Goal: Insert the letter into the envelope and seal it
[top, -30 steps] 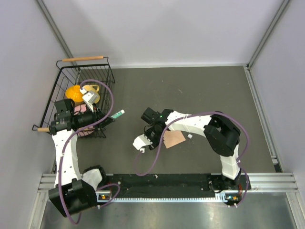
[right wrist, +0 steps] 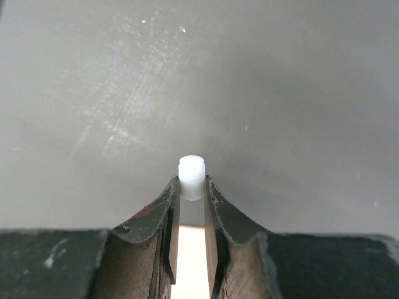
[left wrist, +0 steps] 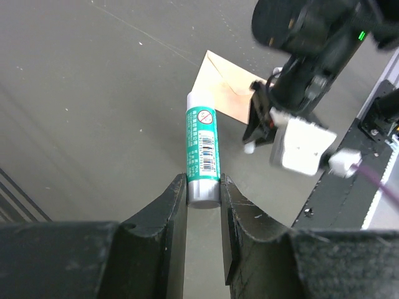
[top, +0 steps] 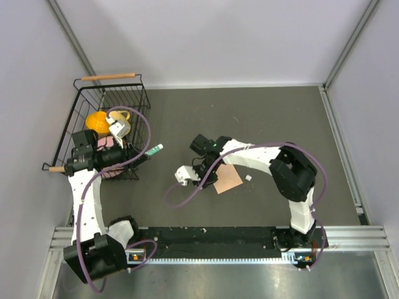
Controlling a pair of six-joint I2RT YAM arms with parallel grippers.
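Observation:
A green-and-white glue stick (left wrist: 202,143) is upright in view between the fingertips of my left gripper, which is shut on it, over by the wire basket's right side. My right gripper has a small white cap (right wrist: 192,171) between its fingertips, low over the grey table just beside the envelope. The peach envelope (top: 229,182) lies on the table, partly under the right arm, with its pointed flap showing in the left wrist view (left wrist: 221,87). I cannot tell whether a letter is inside.
A black wire basket (top: 81,92) with orange, yellow and pink items fills the back left. A small white object (top: 248,177) lies right of the envelope. The back and right of the table (top: 262,112) are clear.
My right arm and gripper have shifted a little to the right, toward the envelope. The left arm is nearly unmoved.

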